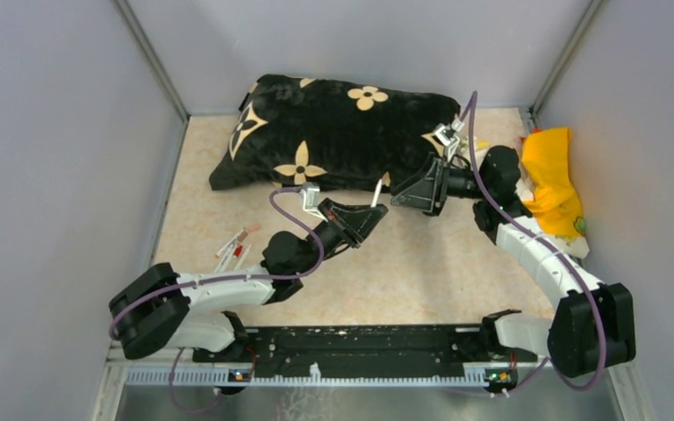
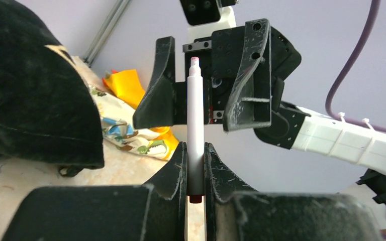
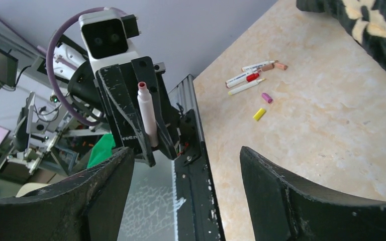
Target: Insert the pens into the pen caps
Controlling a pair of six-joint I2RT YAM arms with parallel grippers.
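A white pen [image 2: 195, 115] with a reddish tip stands upright between the fingers of my left gripper, which is shut on it. From the right wrist view, the same pen [image 3: 147, 113] shows pinched with its red-brown end up. My right gripper is open, its fingers wide apart and nothing between them. In the top view it hangs just right of the left gripper, apart from the pen [image 1: 377, 192]. On the table lie a purple cap [image 3: 267, 97] and a yellow cap [image 3: 259, 114], loose and apart.
Several markers [image 3: 246, 79] lie grouped at the table's left side. A black flowered cushion [image 1: 333, 132] fills the back. An orange cloth [image 1: 551, 175] lies at the far right. The table's front middle [image 1: 404, 281] is clear.
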